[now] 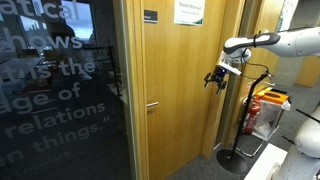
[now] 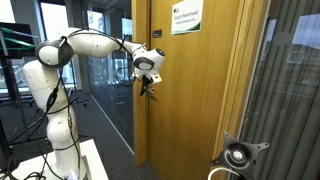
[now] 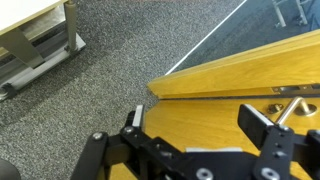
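A tall wooden door (image 1: 180, 110) fills the middle of exterior view 1, its small metal handle (image 1: 152, 104) near the left edge. My gripper is open, its two dark fingers (image 3: 254, 124) standing well apart with nothing between them. Seen in the wrist view, the handle (image 3: 290, 107) lies beyond the right finger, apart from it. The gripper (image 1: 214, 84) hangs at the right part of the door in exterior view 1. In exterior view 2 the arm reaches in from the left, in front of the door (image 2: 190, 100). Whether the door is ajar is unclear.
A dark glass wall with lettering (image 1: 60, 100) stands left of the door. A black post on a round base (image 1: 235, 160) and a cart with orange items (image 1: 270, 97) stand at the right. Grey carpet (image 3: 90, 115) lies open below the gripper.
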